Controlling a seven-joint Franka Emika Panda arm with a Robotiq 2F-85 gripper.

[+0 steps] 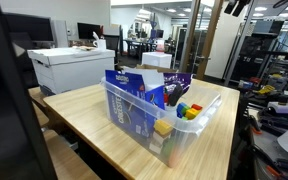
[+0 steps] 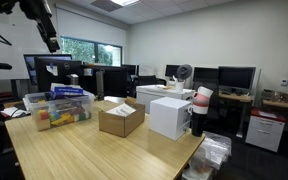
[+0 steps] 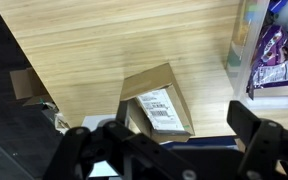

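My gripper is open, its dark fingers spread wide apart with nothing held between them. Beneath it in the wrist view lies an open cardboard box, with a white printed item showing inside. In exterior view 2 the gripper hangs high at the upper left, well above the table. A clear plastic bin full of colourful packages and blocks stands on the table. The same cardboard box sits beside a white box in exterior view 2.
The wooden table has bare room in front of the boxes. A stack of cups stands by the white box near the table's edge. The bin's edge and a purple packet appear at the right of the wrist view.
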